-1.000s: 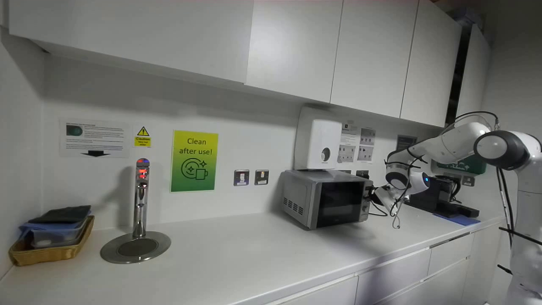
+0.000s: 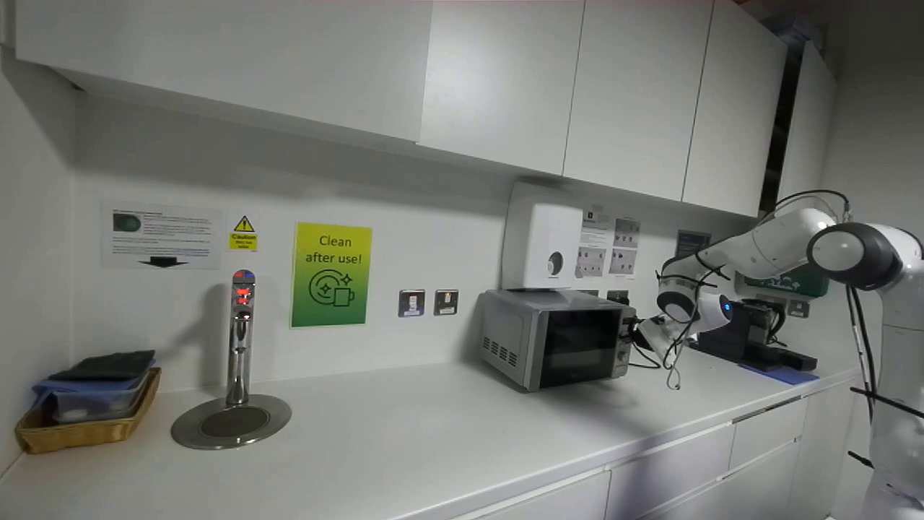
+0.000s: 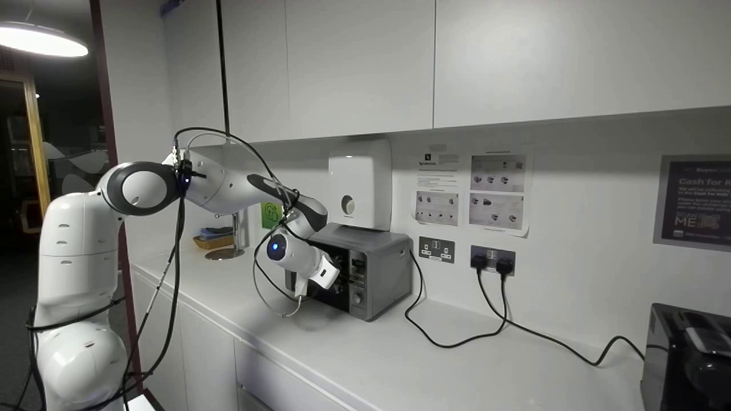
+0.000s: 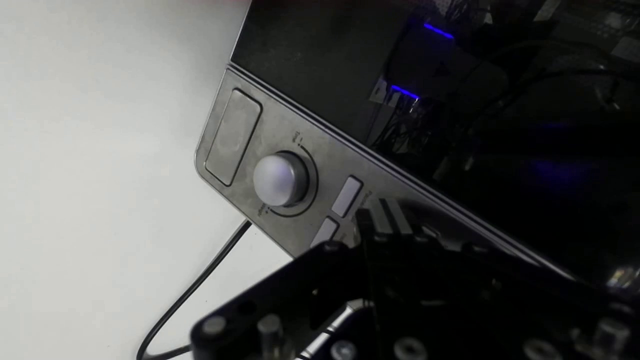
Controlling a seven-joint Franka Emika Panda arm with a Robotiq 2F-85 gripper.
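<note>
A silver microwave (image 2: 512,332) stands on the counter with its dark glass door (image 2: 578,345) closed. In the wrist view its control panel (image 4: 219,174) runs diagonally, carrying a round knob (image 4: 277,180), a large rectangular button (image 4: 234,137) and smaller pale buttons (image 4: 346,196). My gripper is shut at the panel, past the small buttons from the knob, with nothing visible between its fingers. Whether its tips touch the panel cannot be made out. In exterior view 2 the white wrist of the arm (image 3: 301,259) hides part of the microwave's front.
A white dispenser (image 2: 543,234) hangs above the microwave. Black cables (image 3: 438,342) cross the counter to wall sockets (image 3: 491,260). A dark coffee machine (image 3: 689,363) stands to the right. The counter (image 2: 372,451) is clear between the tap (image 2: 240,347) and the microwave.
</note>
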